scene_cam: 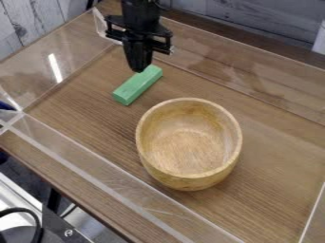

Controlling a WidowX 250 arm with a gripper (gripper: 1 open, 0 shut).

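Note:
My black gripper (137, 65) hangs at the top centre of the camera view, its fingers pointing down and shut, nothing seen between them. It is just behind a green block (137, 85), which lies diagonally on the wooden surface. A large tan round bowl (188, 174) stands in front and to the right of the block.
The wooden table (76, 133) is clear to the left of the block and on the right around the bowl. A black cable or part (23, 224) shows at the bottom left corner.

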